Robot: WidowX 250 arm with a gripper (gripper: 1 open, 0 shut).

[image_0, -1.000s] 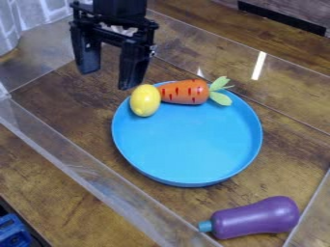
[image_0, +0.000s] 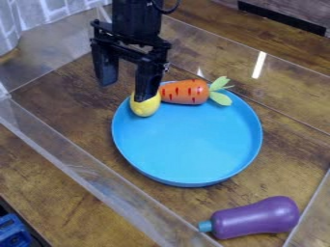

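My black gripper hangs over the upper left rim of a blue plate, fingers apart, one reaching down onto the top of a yellow lemon-like toy. An orange toy carrot with green leaves lies at the plate's back edge, just right of the gripper. Whether the finger touches the yellow toy I cannot tell.
A purple toy eggplant lies at the front right, off the plate. A clear plastic strip or wall crosses the lower left. The wooden surface is mostly bare at the back right and left.
The gripper has moved down and slightly right, so that a finger now overlaps the yellow toy. The toys and plate look unmoved.
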